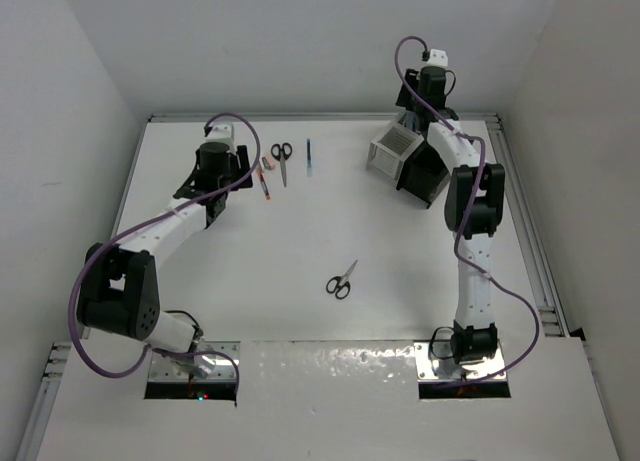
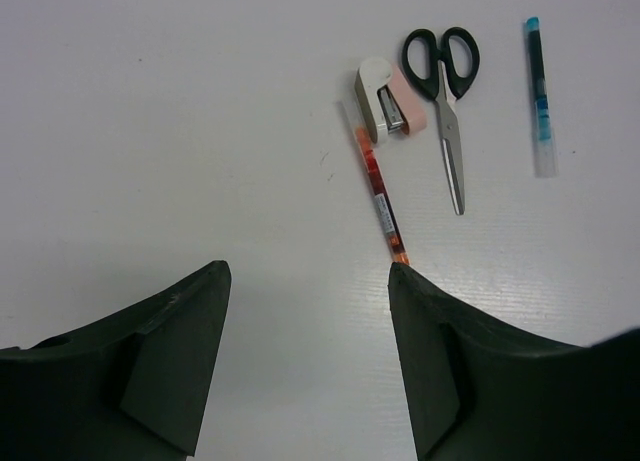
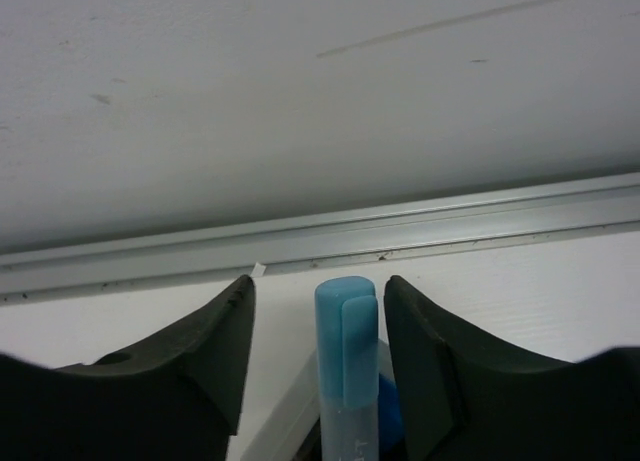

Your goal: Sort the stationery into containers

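Observation:
My left gripper is open above the left table, with a red pen [image 2: 382, 201], a white-and-pink stapler [image 2: 378, 101], black scissors [image 2: 450, 146] and a blue pen [image 2: 540, 96] in front of it. My right gripper is at the back right over the containers, its fingers apart around an upright light-blue-capped pen [image 3: 350, 361], which stands between them; contact is not visible. A white mesh container [image 1: 390, 146] and a black container [image 1: 425, 181] sit below the right arm. More scissors [image 1: 338, 287] lie at the front middle.
The middle of the table [image 1: 270, 251] is clear. A metal rail [image 3: 160, 261] and the back wall are just beyond my right gripper.

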